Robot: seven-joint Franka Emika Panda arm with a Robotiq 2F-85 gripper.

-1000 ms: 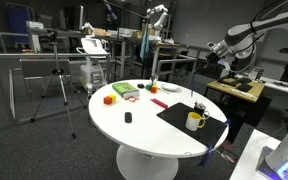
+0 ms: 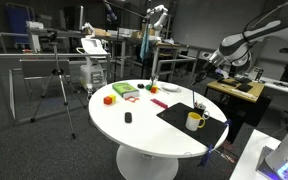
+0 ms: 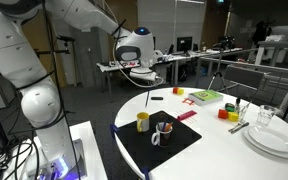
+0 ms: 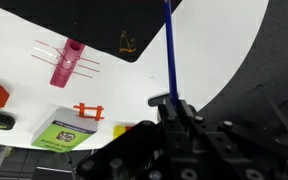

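A long thin blue stick (image 4: 171,48) is held between the fingers of my gripper and runs out past them in the wrist view. From exterior view 2 the gripper (image 3: 154,82) hangs above the far side of the round white table, the dark stick (image 3: 148,97) pointing down from it. A yellow mug (image 3: 143,123) and a dark mug (image 3: 164,129) with thin things standing in it are on the black mat (image 3: 187,134). The stick is apart from both mugs.
A red object (image 2: 159,103), a green box (image 2: 125,88), coloured blocks (image 2: 109,100) and a black mouse-like object (image 2: 128,117) lie about the table. White plates (image 3: 274,138) are stacked at one side. The white tabletop (image 2: 149,136) has bare room near its front.
In exterior view 1 my gripper has come lower and a little left, with the stick still in it. The mugs and other table objects have stayed where they were.
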